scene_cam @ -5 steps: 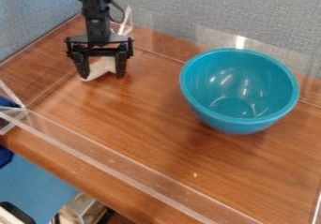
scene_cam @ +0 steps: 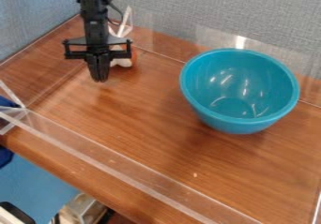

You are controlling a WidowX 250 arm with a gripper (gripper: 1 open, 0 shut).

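Observation:
My black gripper [scene_cam: 98,73] hangs over the left back of the wooden table, its fingers shut and pointing down. Behind it, partly hidden, is a small light object with orange [scene_cam: 122,56]; I cannot tell what it is. A large teal bowl [scene_cam: 239,97] stands on the right half of the table.
The wooden table [scene_cam: 163,162] is clear at its middle and front. A clear rim runs along its edges, with grey walls behind. Dark blue and other items lie off the table at the lower left.
Over the last second the light object has gone from under my gripper to behind it, to the right. My gripper has shifted only slightly.

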